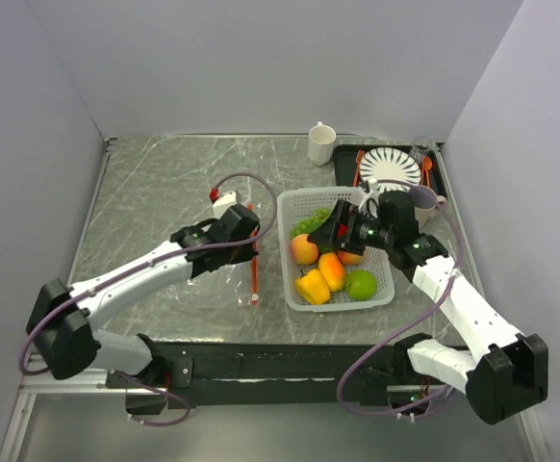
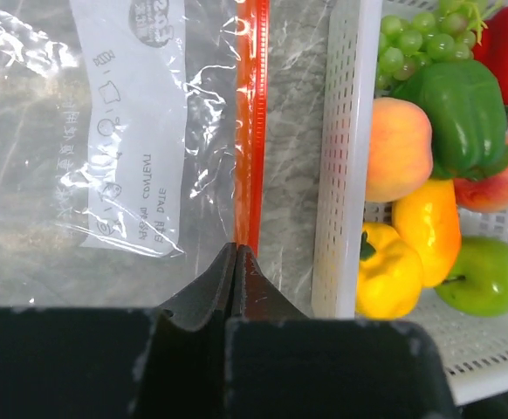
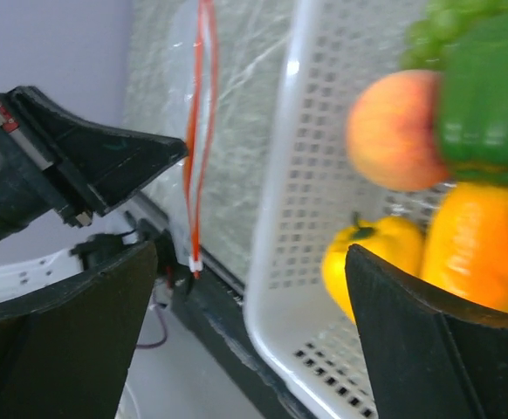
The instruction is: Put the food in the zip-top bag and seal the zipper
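Observation:
The clear zip bag [image 2: 132,157] lies flat left of the basket, its orange zipper [image 2: 250,122] along its right edge. My left gripper is shut over the zipper, nothing clearly between its fingertips. The white basket [image 1: 290,294] holds yellow peppers [image 2: 385,279], a green pepper [image 2: 455,113], peaches [image 2: 398,148], a green apple [image 2: 481,275], grapes [image 2: 420,44] and a red pepper [image 2: 503,61]. My right gripper [image 1: 338,231] hangs over the basket with its fingers apart and nothing seen between them.
A white mug [image 1: 320,144] stands at the back; a black tray [image 1: 343,168] with plate and utensils sits at the back right, near another cup [image 1: 422,204]. The grey table is clear at the back left.

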